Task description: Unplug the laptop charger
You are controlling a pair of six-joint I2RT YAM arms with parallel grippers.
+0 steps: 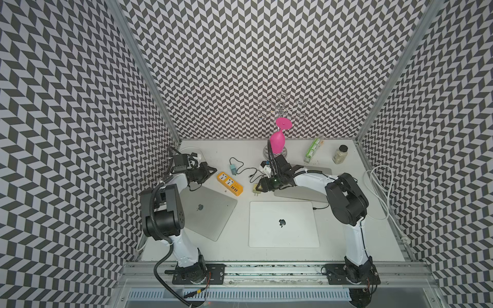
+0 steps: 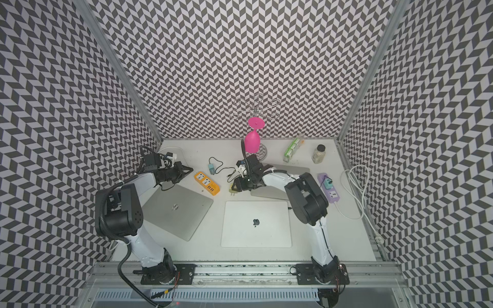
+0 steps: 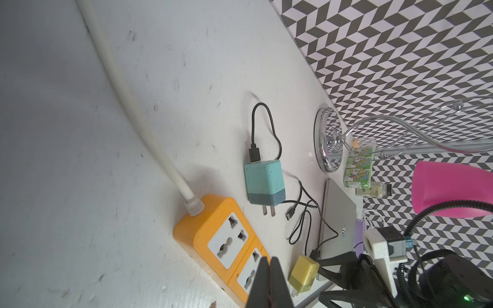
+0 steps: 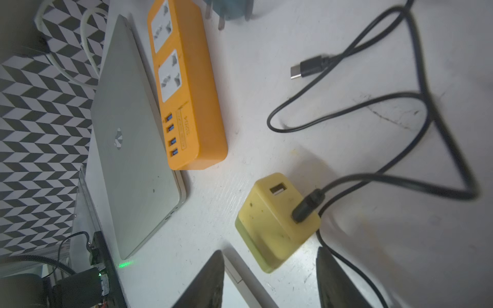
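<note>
A yellow charger block with a black cable plugged into its end rests tilted on the table, clear of any socket. My right gripper is open, its spread fingers just short of the block, with nothing held. The orange power strip lies between my two grippers; both of its outlets are empty. At the left, my left gripper is shut with nothing between its fingers. The teal charger lies loose beyond the strip, prongs bare and its own cable attached.
Closed laptops stand around: a silver one in front, a grey one at left, another behind the right arm. A purple strip with a teal plug in it sits right. A pink wine glass hangs upside down on a metal rack at the back.
</note>
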